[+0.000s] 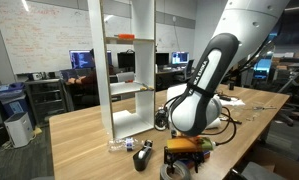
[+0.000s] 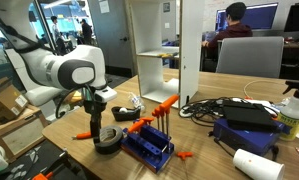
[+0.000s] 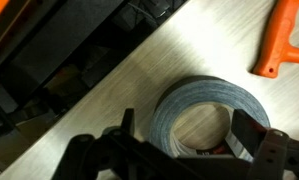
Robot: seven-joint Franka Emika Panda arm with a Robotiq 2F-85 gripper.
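A dark grey roll of tape (image 3: 209, 88) lies flat on the wooden table; its ring fills the lower middle of the wrist view. Directly over it hangs my gripper, open, with its two black fingers standing apart across the roll. In exterior view 2 the roll (image 2: 109, 143) sits just below the gripper (image 2: 95, 108), and a gap between the two cannot be judged surely. From exterior view 1 the arm partly covers the roll (image 1: 173, 172).
A blue crate (image 2: 149, 152) with orange-handled tools stands close beside the roll. An orange tool (image 3: 280, 38) lies near it in the wrist view. A white shelf (image 1: 119, 70) rises behind. A blue case (image 2: 244, 128) and a white cylinder (image 2: 259, 164) stand farther off.
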